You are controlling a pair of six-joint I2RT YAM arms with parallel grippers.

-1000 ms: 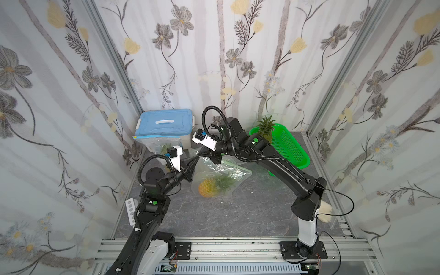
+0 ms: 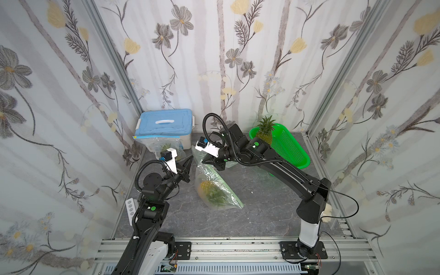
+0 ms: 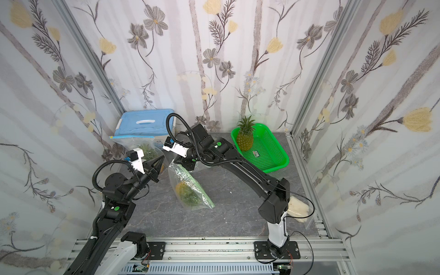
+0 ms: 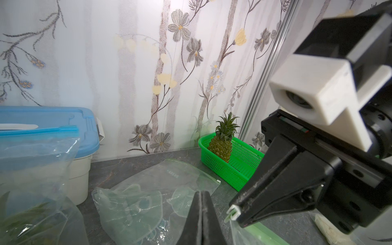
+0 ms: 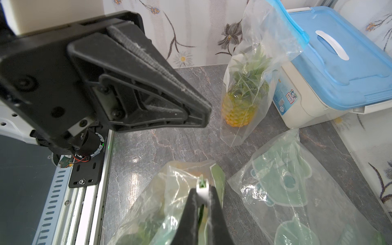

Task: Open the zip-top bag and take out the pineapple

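A clear zip top bag (image 2: 204,172) with a green zip edge hangs slanting over the table, and the pineapple (image 2: 210,190) shows blurred inside it. My right gripper is shut at one corner of this bag, with the small white zip slider (image 5: 202,195) at its fingertips. From the left wrist view, that corner hangs right under the right gripper's tip. My left gripper is shut, its fingers pressed together with nothing between them, a little to the left of the right gripper and apart from the bag. Whether the zip is open cannot be told.
Another bagged pineapple (image 5: 241,102) stands left, before a white box with a blue lid (image 2: 165,121). An empty-looking clear bag (image 4: 134,204) lies flat behind the grippers. A green basket (image 2: 293,149) holding an unbagged pineapple (image 3: 245,137) sits back right. The front middle table is bare.
My left gripper has drawn back left, away from the right one. The bag has swung from lying crosswise to hanging slanted, its zip edge now running down to the right.
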